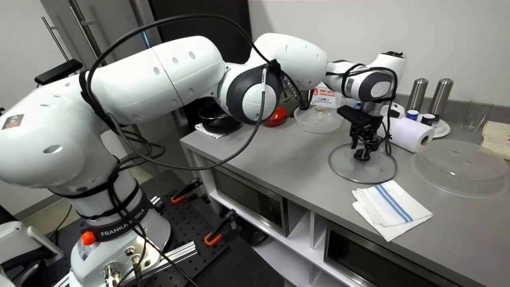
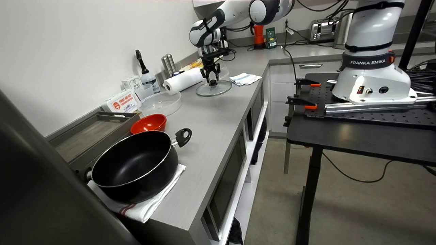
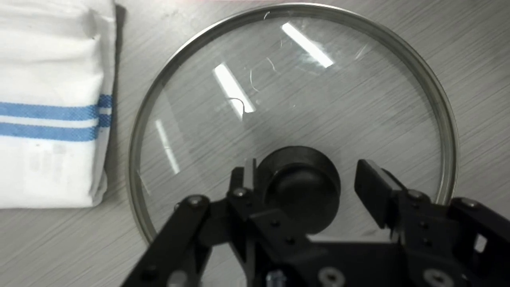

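A round glass lid (image 3: 373, 105) with a metal rim lies flat on the grey counter, its black knob (image 3: 299, 186) pointing up. My gripper is over the lid with its fingers on either side of the knob. In the wrist view the left finger is close against the knob, or nearly so, while a clear gap separates the right finger (image 3: 375, 191) from it. The fingers are part open. From outside, the gripper (image 1: 359, 146) points straight down at the knob.
A folded white towel with blue stripes (image 1: 393, 209) lies beside the lid at the counter's front. A paper roll (image 1: 406, 133) and a clear plastic cover (image 1: 461, 167) are close by. Farther along are a red bowl (image 2: 149, 123) and a black pot (image 2: 135, 163). Counter between is clear.
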